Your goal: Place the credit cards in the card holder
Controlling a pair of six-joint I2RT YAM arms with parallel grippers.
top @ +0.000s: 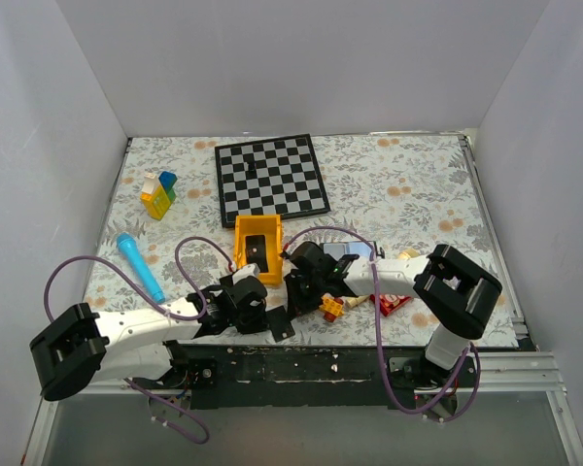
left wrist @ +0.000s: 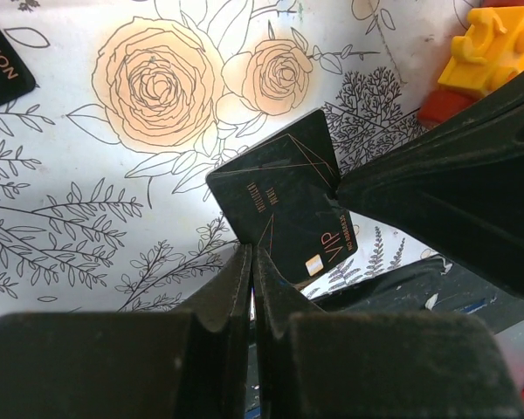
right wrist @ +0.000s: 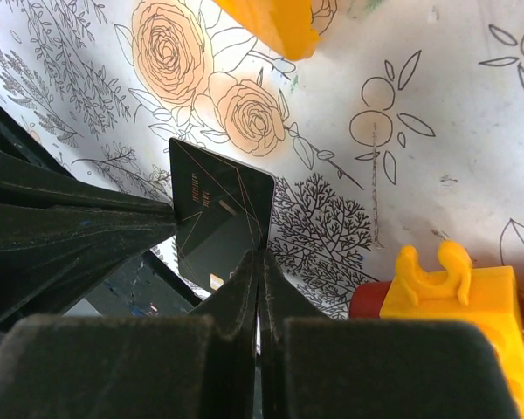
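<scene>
A black card lies flat on the patterned tabletop near its front edge, between my two grippers. My left gripper is shut, its tips at one edge of that card. From the opposite side my right gripper is also shut, its tips by the card's other edge. Nothing shows between the fingers of either one. The yellow holder stands behind the grippers with a dark card-like piece inside it. Another black card appears at the left edge of the left wrist view.
Yellow and red toy blocks sit close beside my right gripper. A chessboard lies at the back, a blue microphone-like toy at the left. The tabletop's back right is mostly clear.
</scene>
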